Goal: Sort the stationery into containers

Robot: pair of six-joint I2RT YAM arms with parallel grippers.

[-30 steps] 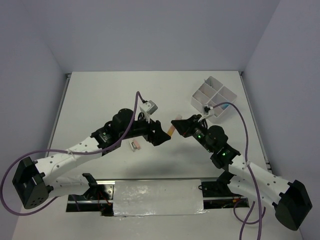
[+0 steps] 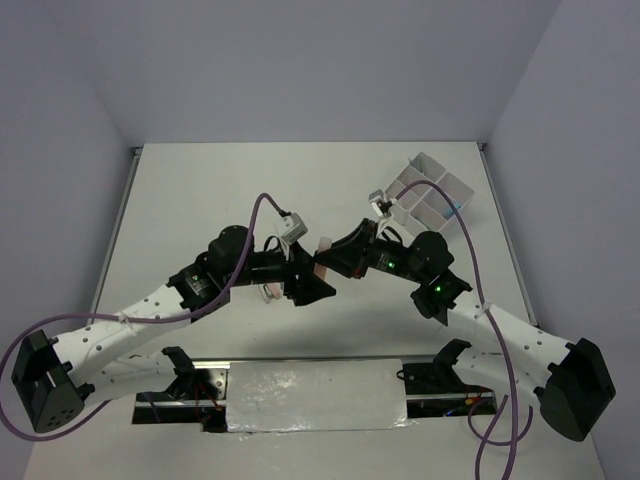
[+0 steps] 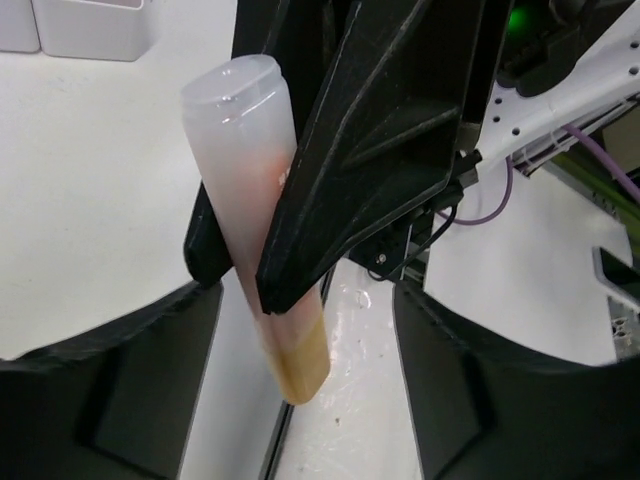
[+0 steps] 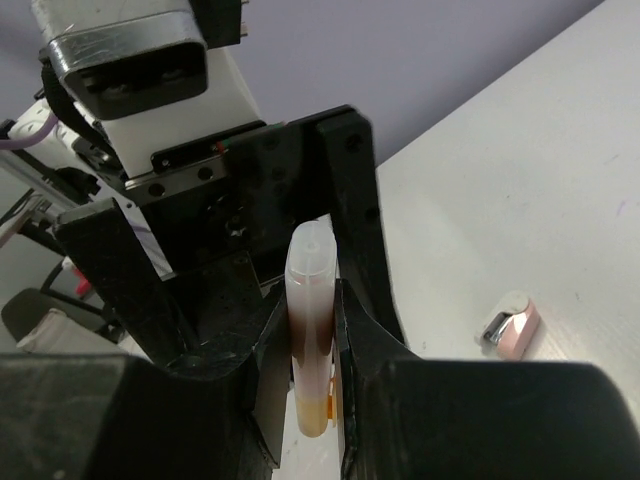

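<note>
A translucent tube (image 3: 300,360) with a yellowish lower end is held upright between the two grippers in mid-air over the table. My right gripper (image 2: 338,258) is shut on it; in the right wrist view its fingers flank the tube (image 4: 312,330). My left gripper (image 2: 305,278) faces it from the left, and in the left wrist view its fingers stand apart on either side of the tube's lower part, not visibly touching it. A pink and silver stapler-like item (image 4: 515,330) lies on the table, partly hidden behind the left gripper in the top view.
A white compartment container (image 2: 445,190) stands at the back right with a blue item inside. The back left and middle of the table are clear. Grey walls enclose both sides.
Both grippers have shifted left from a second ago, the right one carrying the tube.
</note>
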